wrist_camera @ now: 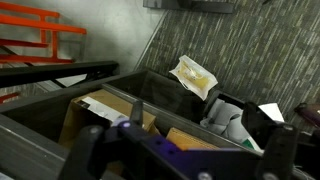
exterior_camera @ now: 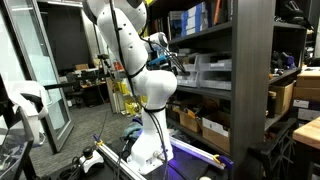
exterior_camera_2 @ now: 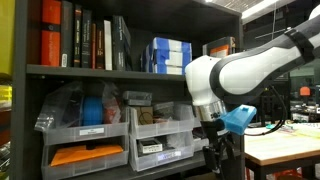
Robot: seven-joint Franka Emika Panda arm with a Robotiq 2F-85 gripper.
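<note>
My gripper points downward in the wrist view, its two dark fingers standing wide apart at the lower left and lower right. Nothing shows between them at the tips. Beyond the fingers, a small white and yellowish packet (wrist_camera: pixel 193 76) lies near the far edge of a dark, open compartment, apart from the gripper. In exterior view 2 the gripper (exterior_camera_2: pixel 214 160) hangs at the right side of the shelf, below the arm's blue band. From exterior view 1 the fingertips are too small to make out.
Cardboard boxes (wrist_camera: pixel 92 115) and a white-grey item (wrist_camera: pixel 232 125) sit beneath the gripper. Clear plastic bins (exterior_camera_2: pixel 85 140) and books (exterior_camera_2: pixel 85 40) fill the shelf beside the arm. An orange-red frame (wrist_camera: pixel 40 35) stands at the upper left of the wrist view. Grey floor (wrist_camera: pixel 265 50) lies open beyond.
</note>
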